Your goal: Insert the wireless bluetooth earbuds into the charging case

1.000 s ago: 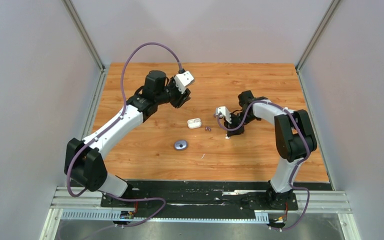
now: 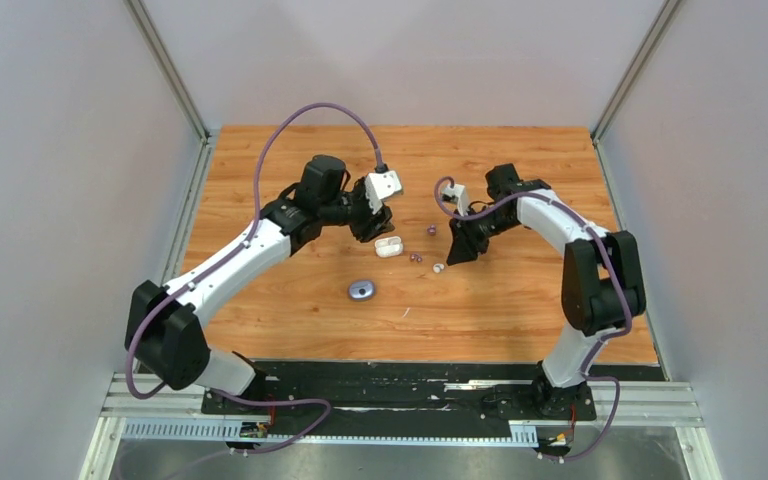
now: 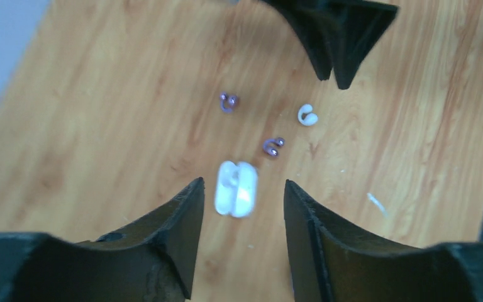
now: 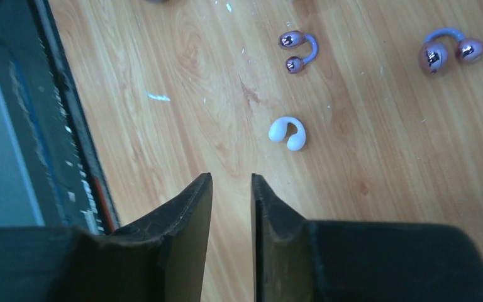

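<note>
The open white charging case (image 2: 388,247) lies mid-table below my left gripper, whose fingers are parted with nothing between them. A white earbud pair (image 4: 278,130) lies on the wood near my right gripper, which stands part open and empty, its fingertips pointing toward that pair. Two shiny purple earbud pairs (image 4: 433,58) (image 3: 273,146) lie between the case and the right gripper, apart from each other.
A silver oval object (image 2: 361,290) lies toward the front, with a small white strip (image 2: 406,312) beside it. The wooden table (image 2: 510,320) is clear at the front right; its front edge borders a dark rail.
The left arm has shifted right and forward toward the case. My right gripper moved back and up from the white earbuds, which now lie left of where they showed before.
</note>
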